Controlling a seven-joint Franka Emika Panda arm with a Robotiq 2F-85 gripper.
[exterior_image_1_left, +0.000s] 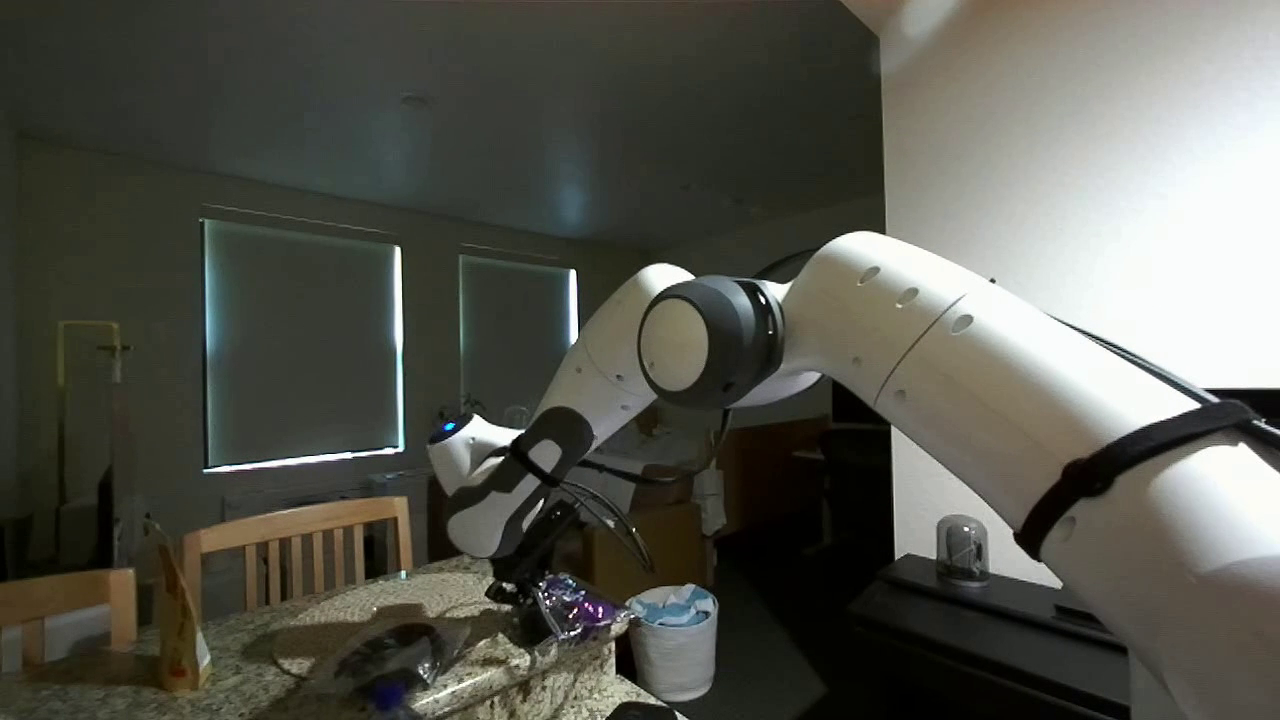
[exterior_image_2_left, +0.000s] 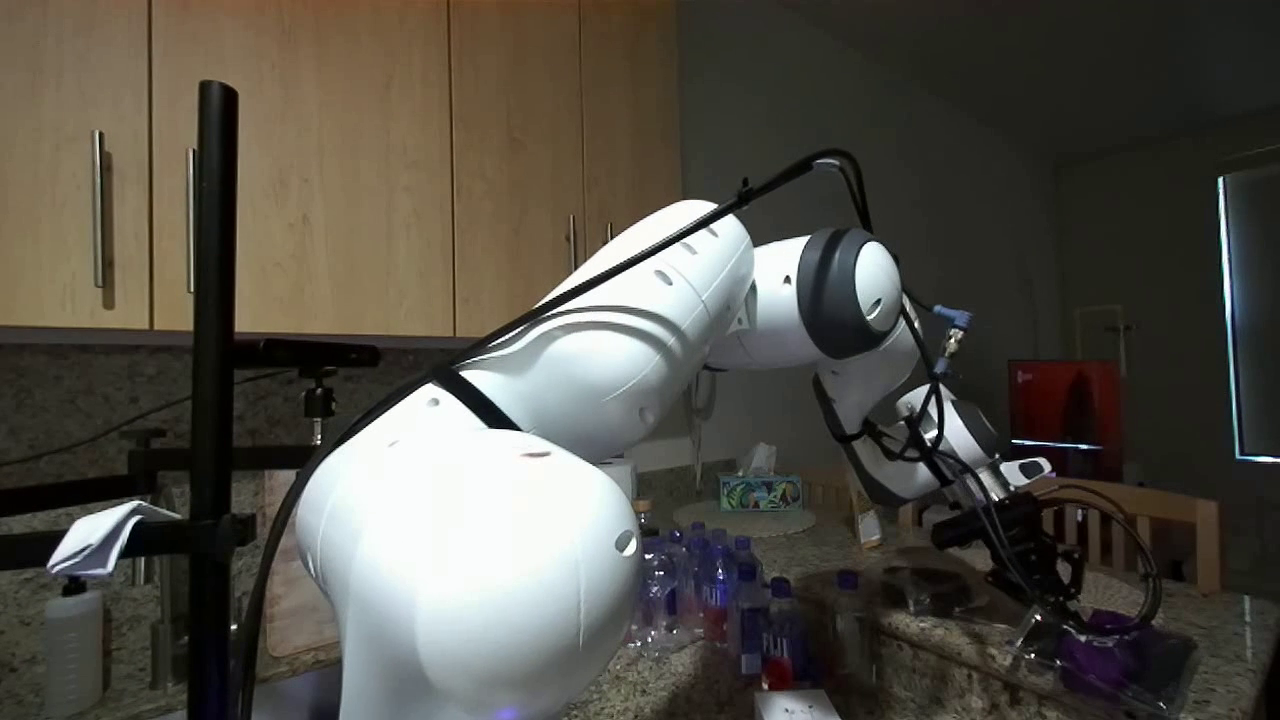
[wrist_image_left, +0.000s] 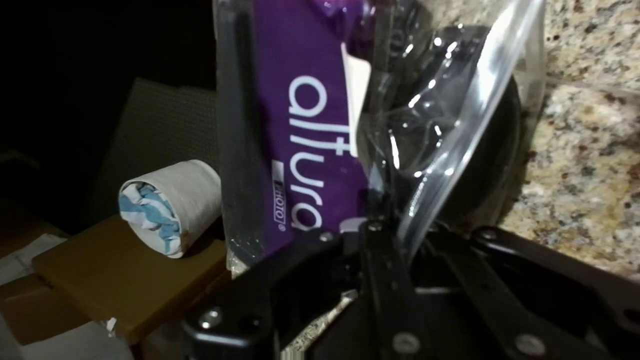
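Observation:
A clear plastic bag with a purple "altura" card and a dark round item inside fills much of the wrist view. My gripper is shut on a fold of this bag, its black fingers meeting at the plastic's lower edge. In exterior view 1 the bag hangs from the gripper at the counter's edge. Exterior view 2 shows the bag beneath the gripper at the right. Whether the bag touches the stone cannot be told.
A white bin with blue-and-white lining stands on the floor beyond the counter's edge. Another clear bag with a dark item lies on the granite counter. Several bottles crowd near the arm's base. Wooden chairs line the far side.

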